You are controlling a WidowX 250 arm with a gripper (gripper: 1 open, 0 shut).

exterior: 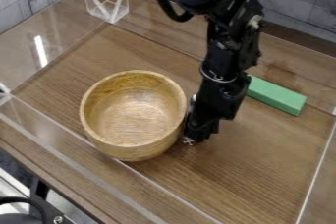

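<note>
A round wooden bowl (132,110) sits on the wooden table at left of centre. The black arm reaches down from the top, and its gripper (197,130) is low against the bowl's right side, close to the tabletop. The gripper looks shut; its dark fingertips are hard to make out, and nothing shows clearly between them.
A green block (276,95) lies behind and to the right of the gripper. A clear plastic piece (108,7) stands at the back left. The table (250,169) is bare at the front right.
</note>
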